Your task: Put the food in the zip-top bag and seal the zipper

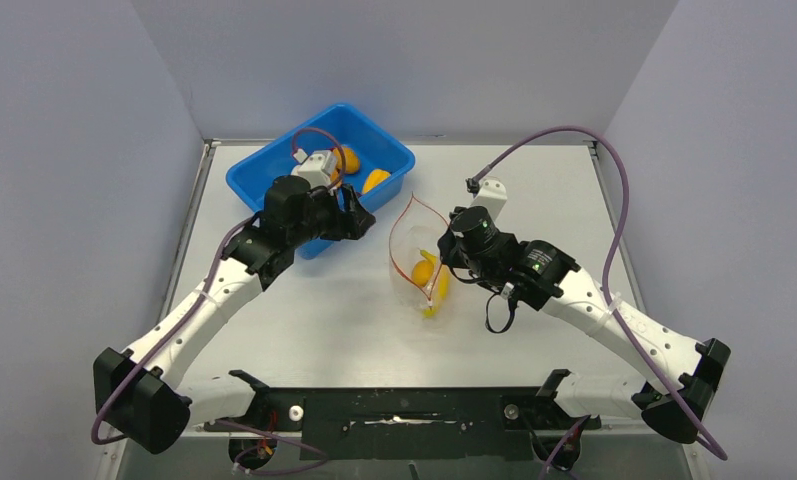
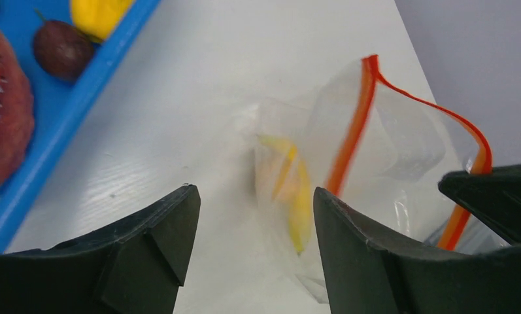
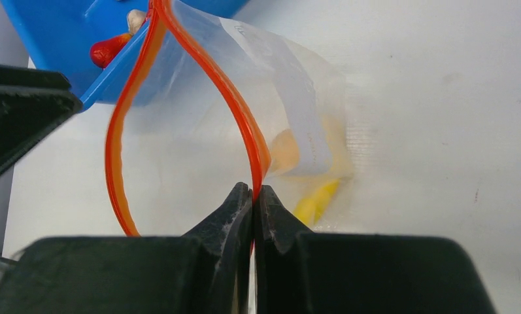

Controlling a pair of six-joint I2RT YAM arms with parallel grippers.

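The clear zip top bag [image 1: 409, 240] stands with its orange-red zipper edges apart, a yellow banana-like piece [image 1: 436, 300] and an orange round food [image 1: 421, 272] inside. My right gripper is shut on the zipper edge of the bag. My left gripper is open, raised left of the bag beside the blue tub, with nothing between its fingers. In the left wrist view the bag's food shows blurred through the plastic.
The blue tub [image 1: 274, 150] at the back left holds more food, including an eggplant [image 2: 61, 49] and red pieces. The table [image 1: 304, 340] is clear at front and right.
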